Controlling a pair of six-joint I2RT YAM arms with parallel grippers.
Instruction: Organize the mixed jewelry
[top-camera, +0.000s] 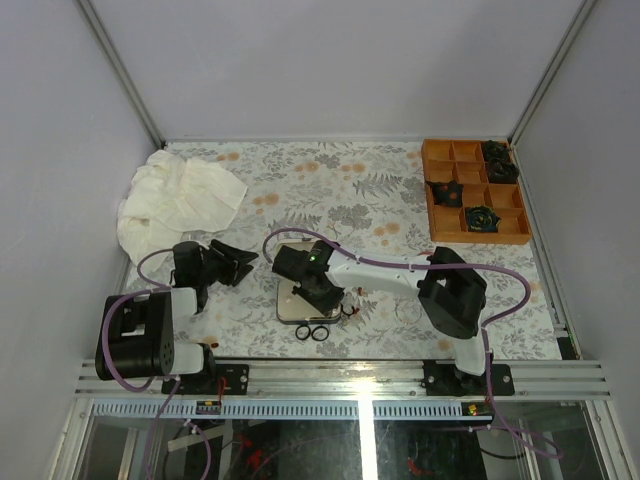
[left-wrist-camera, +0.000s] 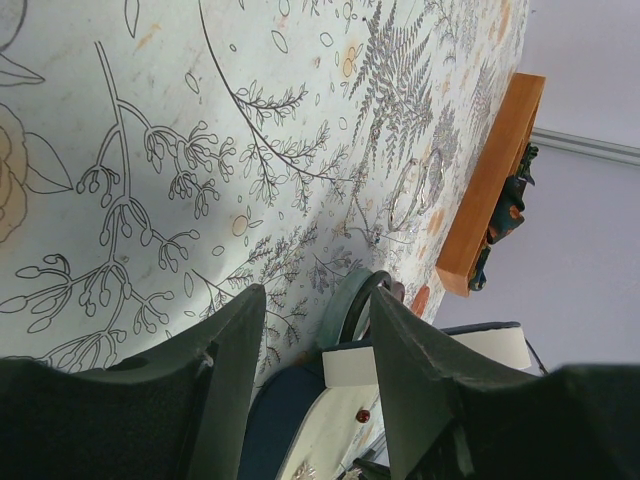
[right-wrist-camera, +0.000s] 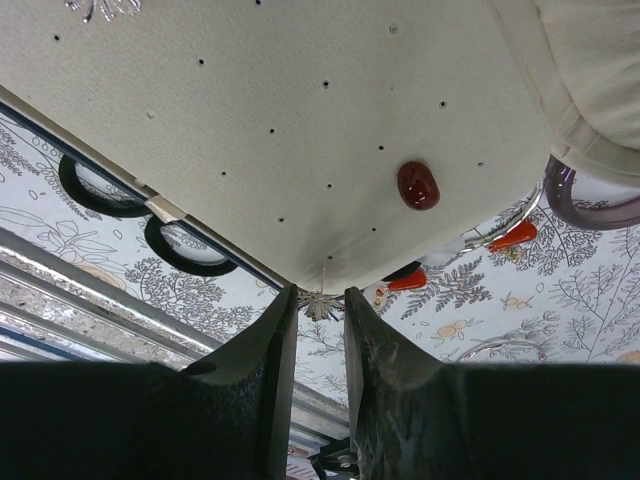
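Observation:
A cream earring pad (right-wrist-camera: 300, 180) with rows of small holes fills much of the right wrist view; in the top view its case (top-camera: 290, 303) lies near the table's front. My right gripper is over the pad's near corner, shut on a small silvery spiky earring (right-wrist-camera: 320, 306) whose thin pin shows between the fingertips. A dark red stud (right-wrist-camera: 418, 186) sits on the pad, and a clear sparkling stud (right-wrist-camera: 103, 8) shows at the far edge. My left gripper stands part open left of the case, nothing visible between its fingers.
Two black rings (right-wrist-camera: 185, 250) lie in front of the case, with hoops and orange-red pieces (right-wrist-camera: 515, 235) at its right. A compartmented wooden tray (top-camera: 478, 238) with black pouches stands back right; a white cloth (top-camera: 180, 200) lies back left. The table's middle back is clear.

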